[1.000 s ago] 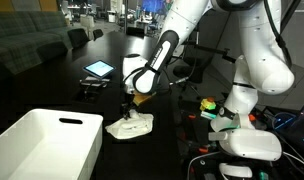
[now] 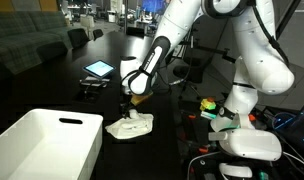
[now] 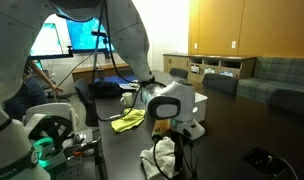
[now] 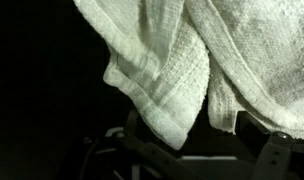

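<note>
A white cloth (image 2: 130, 126) lies rumpled on the dark table, and in the other exterior view the same cloth (image 3: 158, 156) sits just below the gripper. My gripper is low over it with its fingers open. Seen from the wrist, folds of the cloth (image 4: 172, 88) stretch across the space between and ahead of the fingers. One fold reaches down close to the left finger (image 4: 140, 150). Whether either finger touches the fabric cannot be told.
A large white box (image 2: 44, 142) stands on the table left of the cloth. Farther off lies a yellow cloth (image 3: 128, 121). A tablet-like panel (image 2: 99, 69) is behind the arm. Dark table on the cloth's near side is bare.
</note>
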